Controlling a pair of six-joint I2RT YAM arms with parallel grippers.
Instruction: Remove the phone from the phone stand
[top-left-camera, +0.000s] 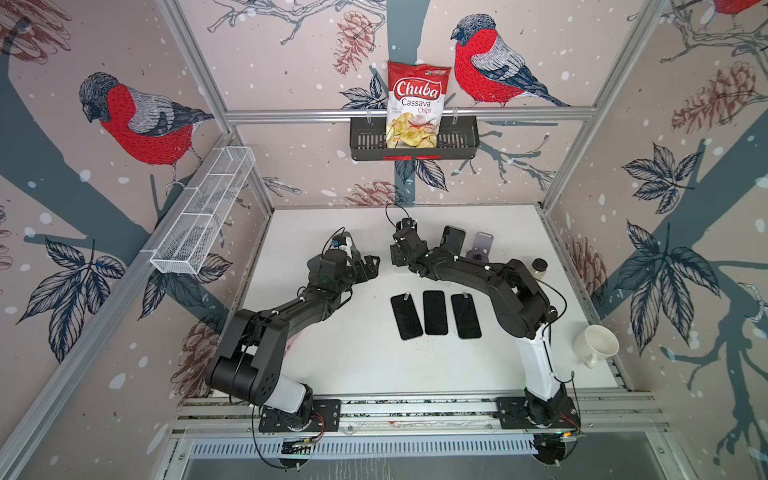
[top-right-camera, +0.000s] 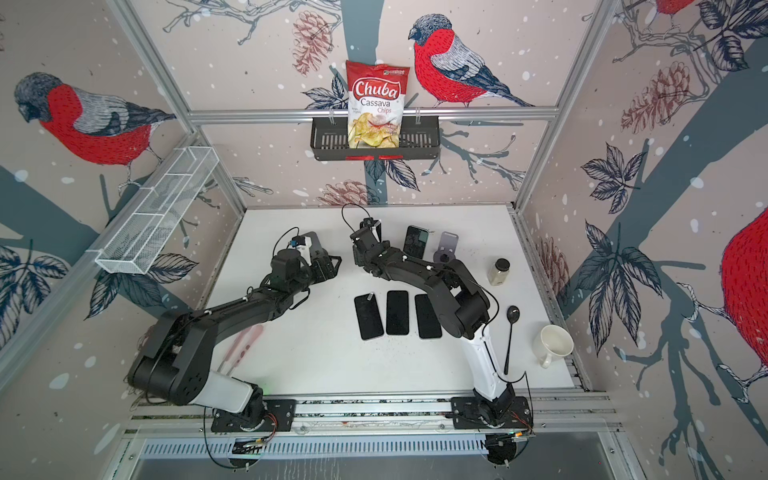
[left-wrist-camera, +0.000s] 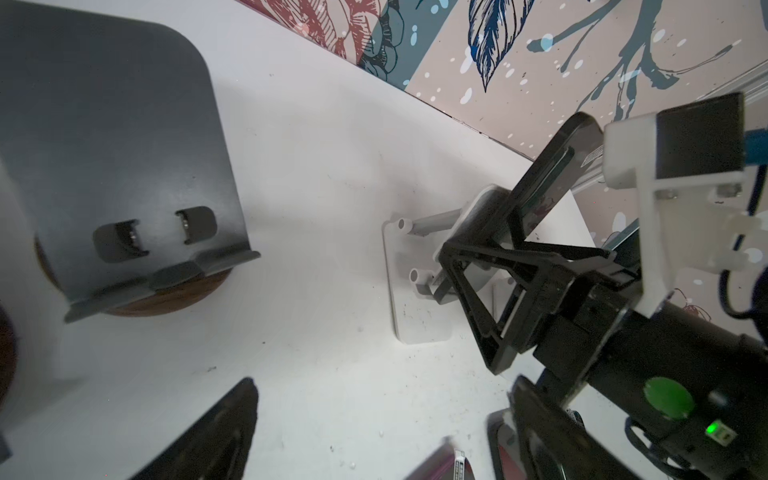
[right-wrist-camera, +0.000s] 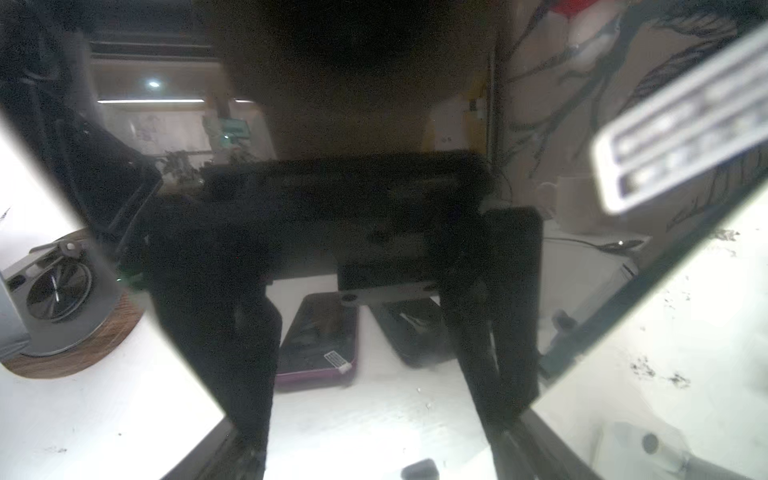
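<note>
A dark glossy phone (left-wrist-camera: 560, 172) leans steeply at the white phone stand (left-wrist-camera: 422, 320) with grey pegs, as the left wrist view shows. My right gripper (top-left-camera: 396, 253) is shut on the phone. Its reflective screen (right-wrist-camera: 360, 120) fills much of the right wrist view, with a white sticker at upper right. Whether the phone's lower edge touches the stand I cannot tell. To the left of that stand, my left gripper hangs open over the table, nothing between its fingers.
An empty grey stand (left-wrist-camera: 120, 152) on a round wooden base sits left. Three phones, one of them the middle phone (top-left-camera: 435, 312), lie flat in front. Behind the right arm stand another phone (top-right-camera: 416, 240) and a lilac stand (top-right-camera: 446, 244). A mug (top-left-camera: 597, 344) is front right.
</note>
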